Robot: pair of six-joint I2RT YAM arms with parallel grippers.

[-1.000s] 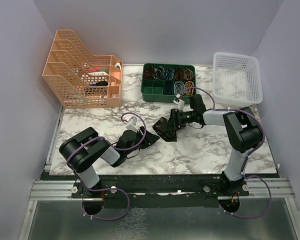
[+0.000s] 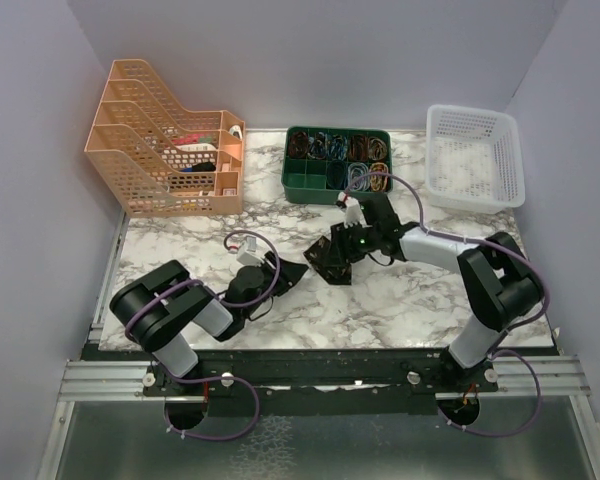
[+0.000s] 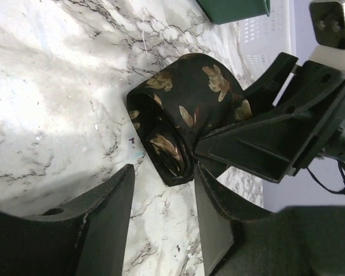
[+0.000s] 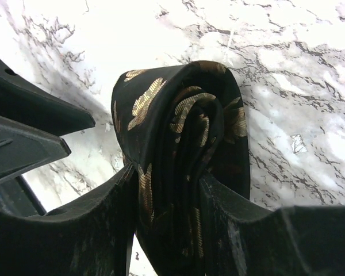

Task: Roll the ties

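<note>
A black tie with gold leaf pattern [image 2: 323,260] lies folded and curled on the marble table, middle of the top view. My right gripper [image 2: 342,256] is shut on it; in the right wrist view the tie [image 4: 175,126] runs between the fingertips. My left gripper [image 2: 298,273] is at the left of the tie, apart from it, its fingers part open with nothing between them; in the left wrist view the tie [image 3: 184,98] lies beyond those fingertips.
A green divided box [image 2: 308,175] with several rolled items stands behind the tie. An orange organiser [image 2: 120,170] is at back left, a white basket [image 2: 472,160] at back right. The table's front left is fairly clear.
My left gripper has shifted slightly left and up in the top view. My right gripper and arm have moved a little left and toward the front, still at the tie.
</note>
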